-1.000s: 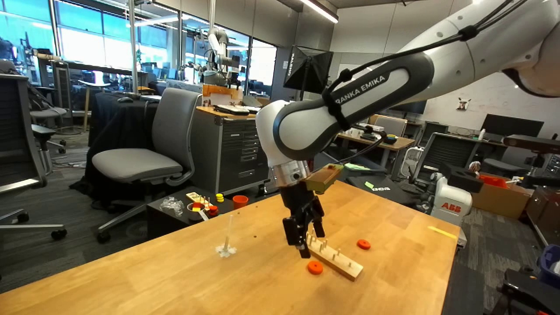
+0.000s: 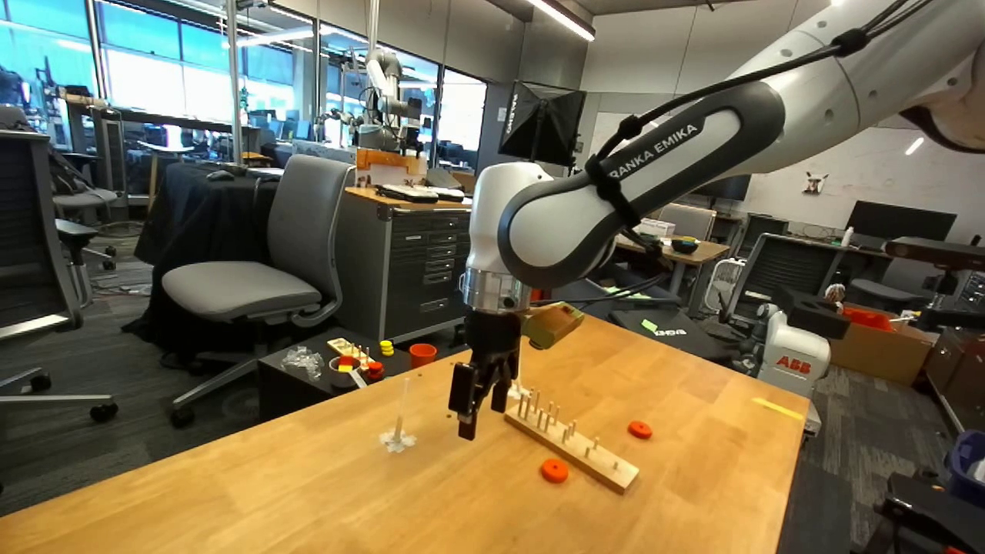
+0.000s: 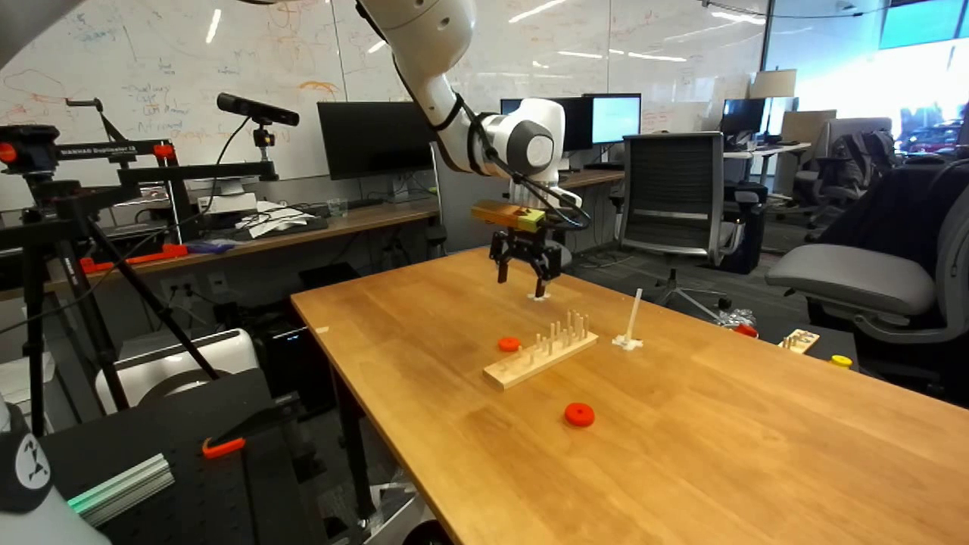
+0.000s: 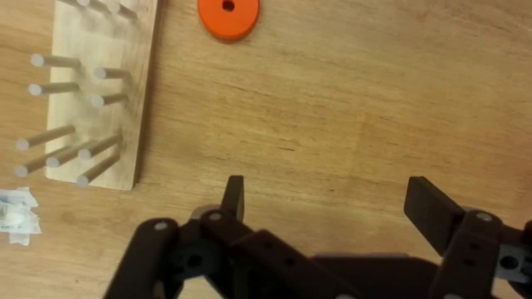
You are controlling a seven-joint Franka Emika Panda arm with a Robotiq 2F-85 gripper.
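Note:
A pale wooden pegboard (image 2: 586,449) with several upright pegs lies on the table. One orange-red disc (image 2: 554,470) rests on one side of it and a second disc (image 2: 639,429) on the other, both flat on the tabletop. My gripper (image 2: 485,423) hangs above the table off the board's tall-peg end, fingers spread and nothing between them. In the wrist view bare wood shows between the black fingers, with the pegboard (image 4: 99,99) to the left and a holed orange disc (image 4: 228,17) at the top.
A thin upright rod (image 3: 634,313) is taped to the table. White tape (image 4: 19,215) sticks to the wood near the board's end. A low black stand beyond the table edge carries a red cup (image 2: 422,355) and other pieces. Much of the tabletop (image 3: 772,445) is clear.
In exterior view 1 my gripper has shifted left and slightly up, away from the near disc, and now hangs more vertical. Discs and board have stayed put.

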